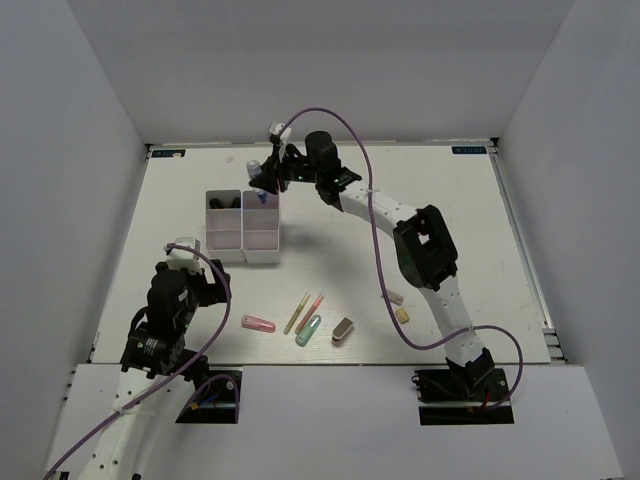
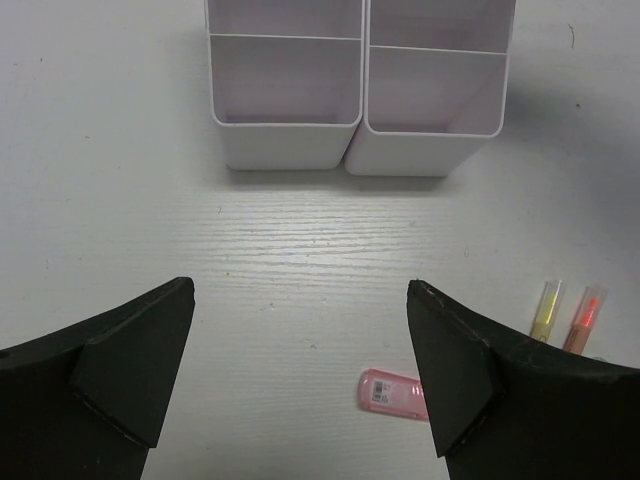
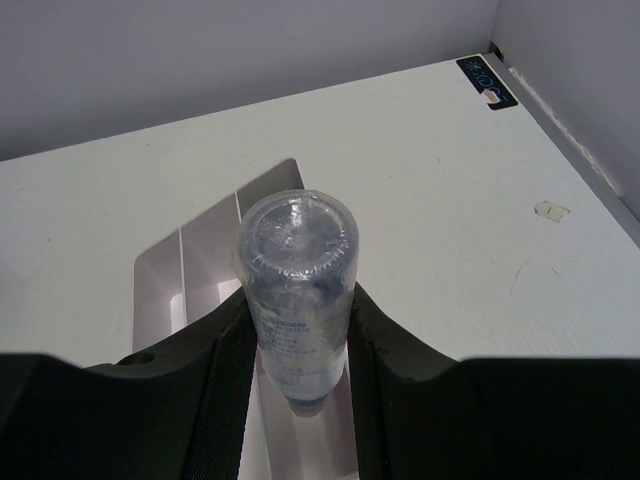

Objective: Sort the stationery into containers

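A clear, pale bottle-shaped item with a narrow tip (image 3: pixel 300 300) is gripped by my right gripper, its tip pointing down. In the top view this item (image 1: pixel 254 169) hangs over the far compartment of the right white container (image 1: pixel 262 250). The left white container (image 1: pixel 224 253) stands against it and holds dark items (image 1: pixel 216 203) in its far compartment. My left gripper is open above bare table, with nothing between its fingers. A pink correction-tape-like item (image 2: pixel 392 394) lies partly behind its right finger.
On the near table lie a yellow pen (image 1: pixel 296 313), a red pen (image 1: pixel 310 311), a green item (image 1: pixel 308 331) and a brown-white eraser-like block (image 1: pixel 342 331). A grey block (image 1: pixel 394 297) and a tan block (image 1: pixel 402 315) lie beside the right arm. The right far table is clear.
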